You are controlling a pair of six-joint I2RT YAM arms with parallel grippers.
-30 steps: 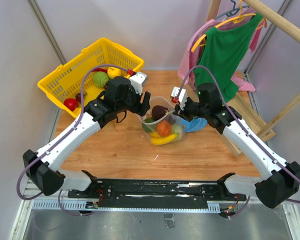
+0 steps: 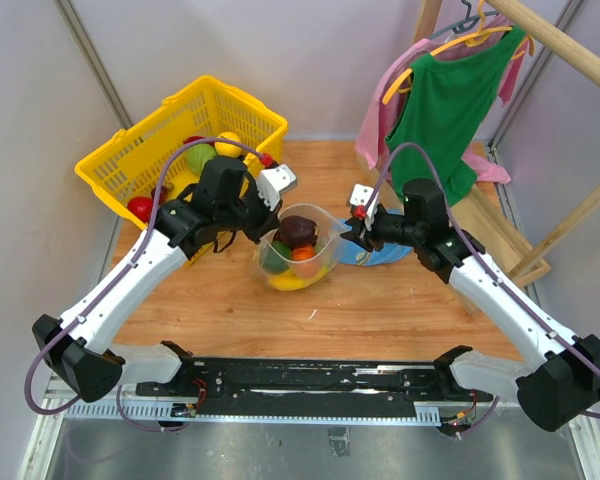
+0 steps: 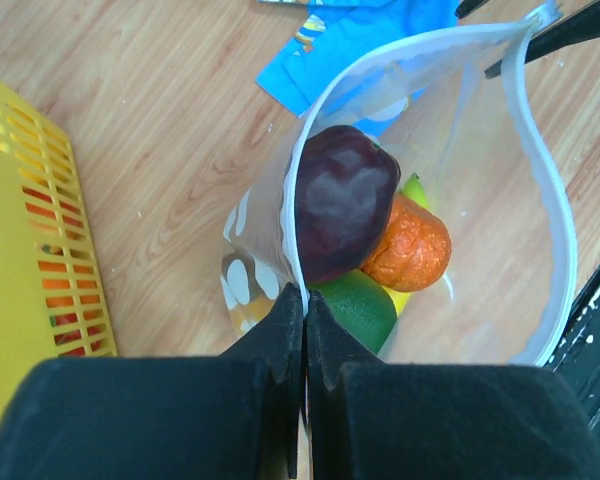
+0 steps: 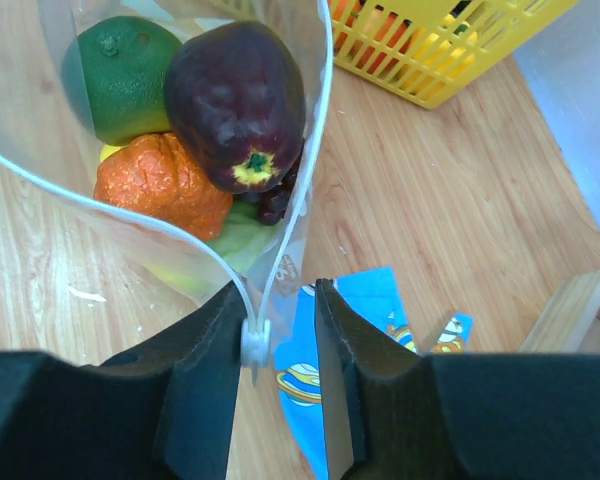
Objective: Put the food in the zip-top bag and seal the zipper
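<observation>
The clear zip bag (image 2: 325, 255) stands open in mid-table, holding an eggplant (image 3: 342, 195), an orange lumpy food (image 3: 408, 245), a green fruit (image 3: 350, 310) and something yellow. My left gripper is shut on the bag's left rim, whose edge runs between its fingertips. My right gripper is part open at the opposite rim, the bag's zipper end (image 4: 255, 340) between or beside its fingers.
A yellow basket (image 2: 120, 160) with more produce is at back left. A blue printed item (image 4: 355, 310) lies to the right of the bag. A wooden rack (image 2: 540, 250) with hanging clothes occupies the right.
My left gripper has moved left, drawing the bag the same way. The right gripper has shifted slightly, and the bag's right end is now closer to its fingertips' outer side.
</observation>
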